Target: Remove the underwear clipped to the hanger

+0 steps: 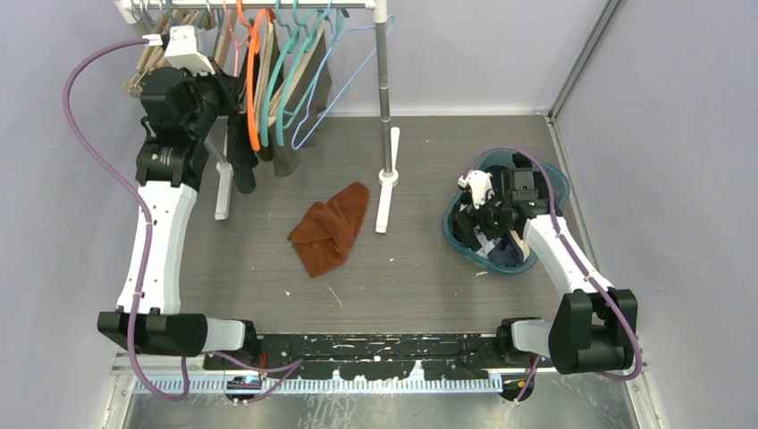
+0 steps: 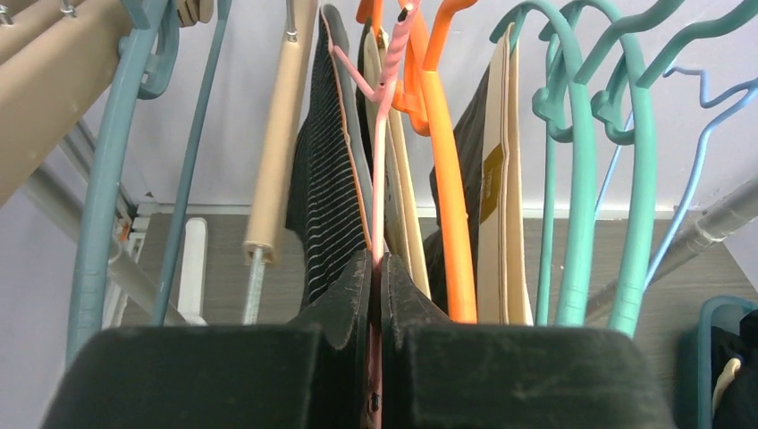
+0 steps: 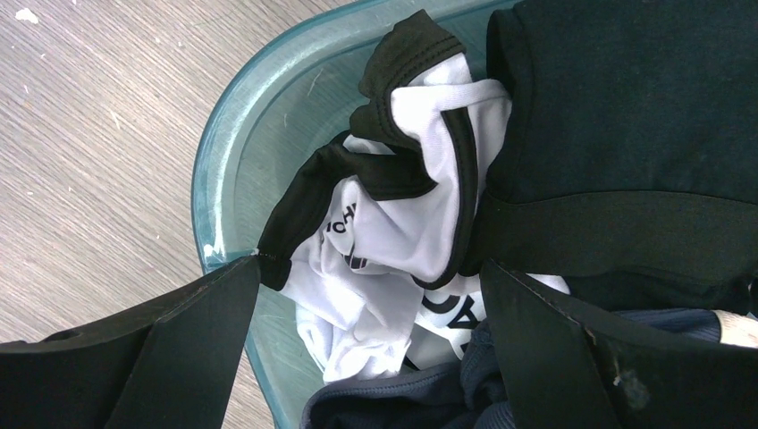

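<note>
My left gripper [image 1: 214, 94] is among the hanging items on the rack, shut on the thin pink hanger [image 2: 390, 98], whose strand runs down between its fingers. Beside it hang dark striped fabric [image 2: 317, 206] and an orange hanger [image 2: 447, 197]; whether the fabric is underwear I cannot tell. My right gripper is open low in the blue-green basket [image 1: 458, 253] [image 3: 223, 161], over crumpled white-and-black garments [image 3: 420, 179] and dark clothing [image 3: 617, 116].
The rack's post [image 1: 383, 98] and foot [image 1: 383, 214] stand between the hangers and the basket. A brown cloth [image 1: 326, 232] lies on the floor. Teal, blue and wooden hangers crowd around the left gripper. Walls border both sides.
</note>
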